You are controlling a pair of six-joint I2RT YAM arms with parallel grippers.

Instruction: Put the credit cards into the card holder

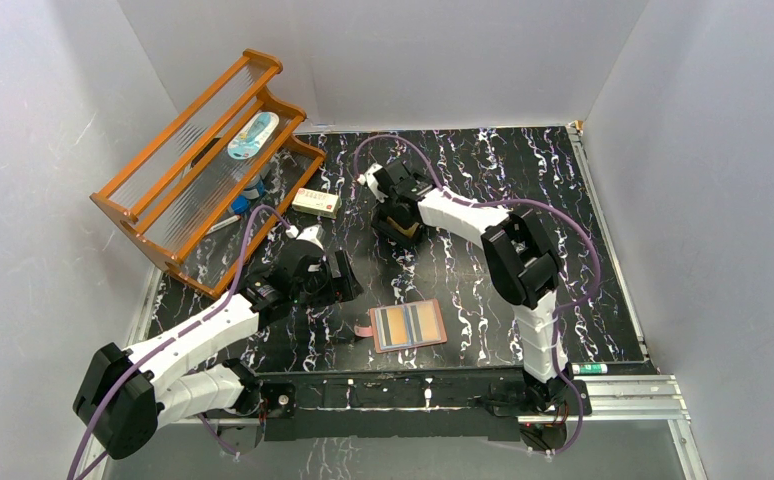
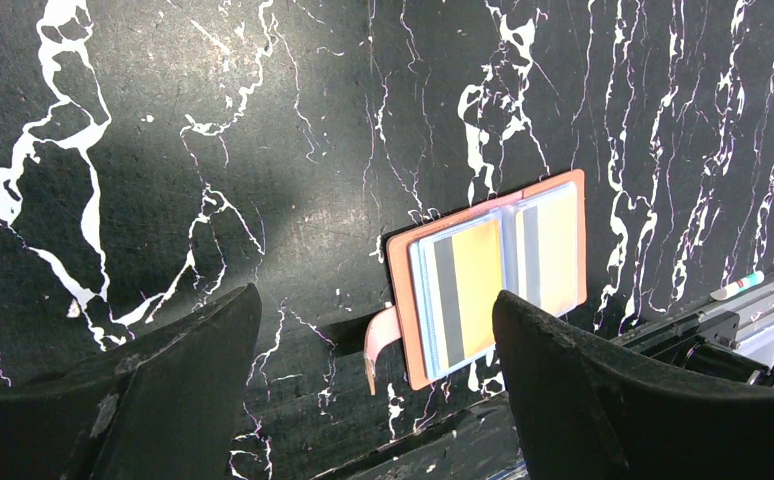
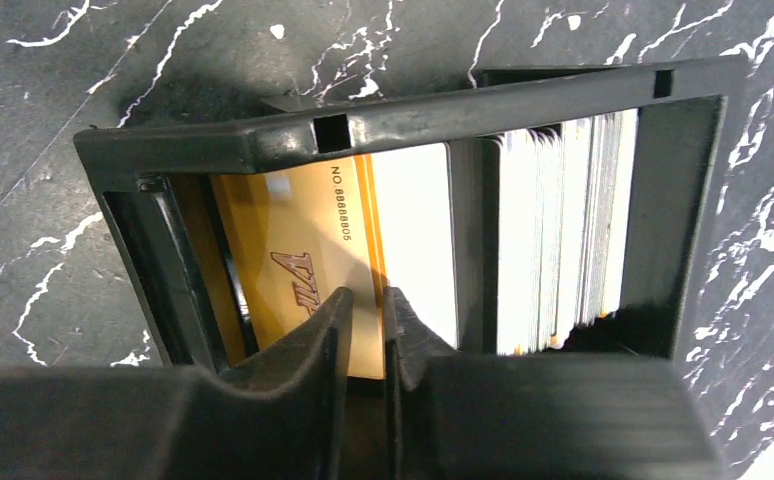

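Observation:
The pink-edged card holder (image 1: 408, 326) lies open on the dark marbled table. In the left wrist view, the holder (image 2: 399, 290) shows clear sleeves with striped, yellowish inner faces, and a strap sticks out at its side. My left gripper stands open above the table to the holder's left, empty. A black box (image 3: 293, 135) holds an orange-gold card (image 3: 308, 230) in one compartment and several white-edged cards (image 3: 563, 220) upright in the other. Over the gold card, my right gripper is narrowly open, with a slim gap between its fingertips. Whether they touch the card is unclear.
A wooden rack (image 1: 178, 175) with clear panels stands at the back left. Beside it lies a small cream box (image 1: 317, 203). A green-and-white tube (image 1: 590, 368) rests at the front right edge. The table's right side is mostly clear.

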